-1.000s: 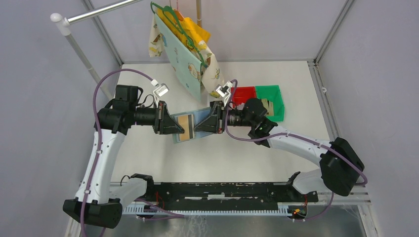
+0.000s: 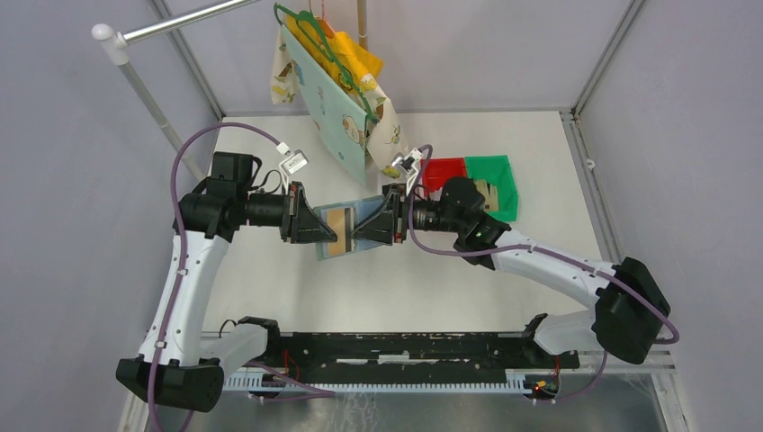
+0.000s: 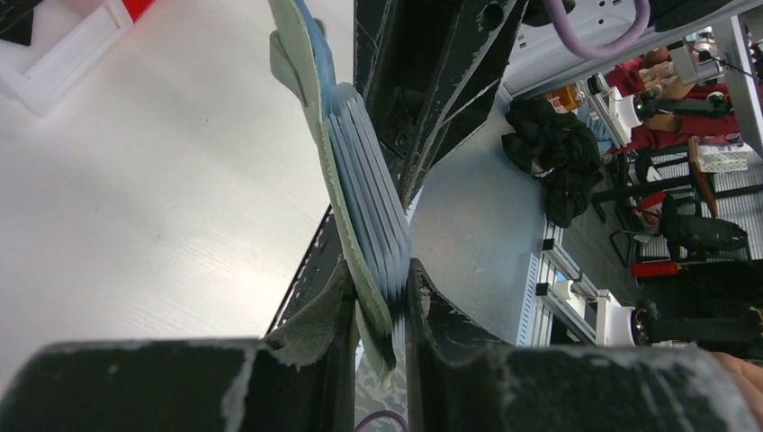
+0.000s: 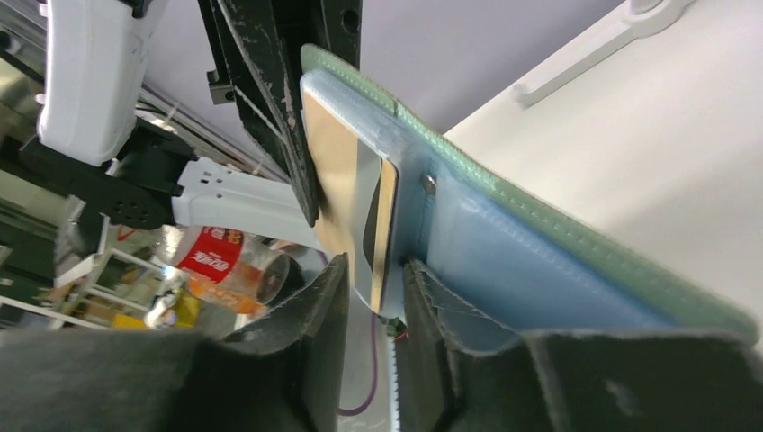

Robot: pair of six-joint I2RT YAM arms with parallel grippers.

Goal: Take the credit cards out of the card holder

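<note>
A blue and pale-green card holder (image 2: 342,225) hangs in the air between both grippers, with tan cards (image 4: 335,171) in its clear sleeves. My left gripper is shut on the holder's end; in its wrist view the stacked sleeves run up from the fingers. My right gripper is at the edge of the cards in the right wrist view, its fingers part open around the sleeve and card edge; whether they touch is unclear in the blur.
Red (image 2: 444,169) and green (image 2: 495,168) bins stand at the back right. Clothes on hangers (image 2: 328,99) hang at the back from a rail (image 2: 189,20). The front of the white table (image 2: 387,297) is clear.
The right arm and gripper have shifted very slightly, with small movement of the holder. The left arm is almost still.
</note>
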